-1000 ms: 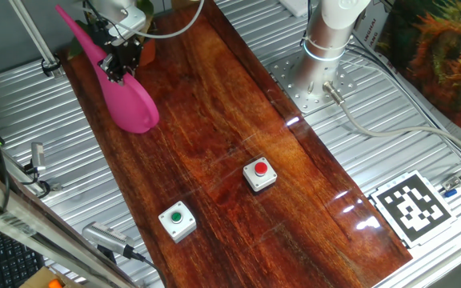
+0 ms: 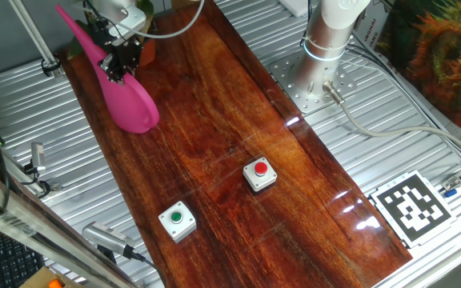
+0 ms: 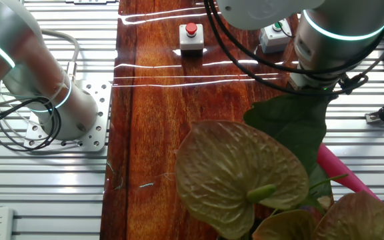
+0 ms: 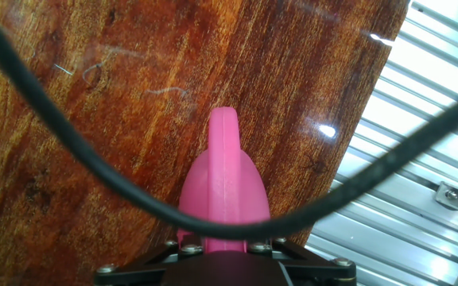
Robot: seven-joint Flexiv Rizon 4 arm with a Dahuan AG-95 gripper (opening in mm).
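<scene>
A pink watering can (image 2: 130, 104) with a long spout is at the far left end of the wooden board in exterior view 1. My gripper (image 2: 118, 70) is at its handle side. In the wrist view the can's pink handle (image 4: 224, 175) runs down between the dark fingers, and the gripper looks shut on it. Part of the pink spout (image 3: 345, 172) shows behind leaves in exterior view 2. Whether the can touches the board cannot be told.
A potted plant with broad leaves (image 3: 239, 173) stands close to the can. On the board are a red button box (image 2: 260, 174) and a green button box (image 2: 177, 221). A black cable (image 4: 126, 187) crosses the wrist view. The board's middle is clear.
</scene>
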